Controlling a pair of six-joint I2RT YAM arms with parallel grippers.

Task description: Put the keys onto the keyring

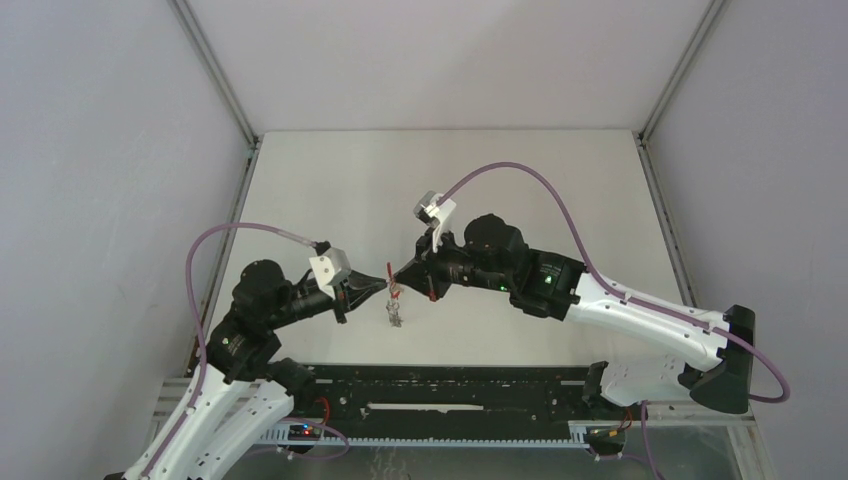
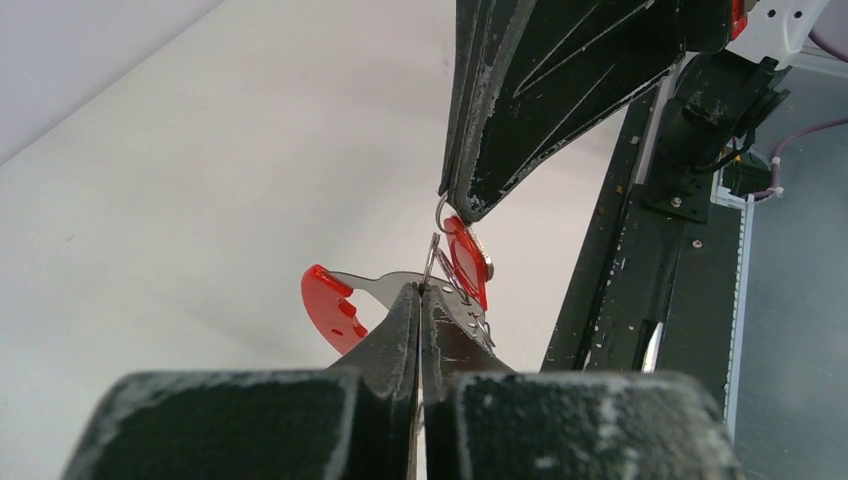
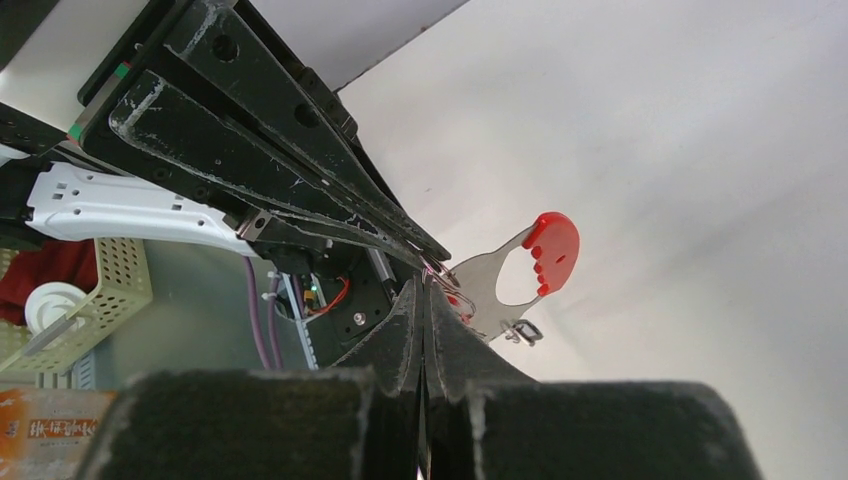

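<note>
In the top view the bunch of keys (image 1: 394,308) hangs between my two grippers, above the white table. My left gripper is shut, and a thin wire ring (image 2: 430,258) rises from its fingertips. Just above, the shut right gripper has a small wire loop (image 2: 438,213) curving out at its tips. Close below that loop is a red-covered key (image 2: 464,255). A metal piece with a red end (image 2: 330,305) shows behind the left fingers. In the right wrist view, the fingertips nearly meet; how the rings link there cannot be told.
The white tabletop (image 1: 330,185) is bare around the grippers. A black rail (image 1: 430,400) runs along its front edge. A pale basket (image 3: 120,285) lies beyond the table in the right wrist view.
</note>
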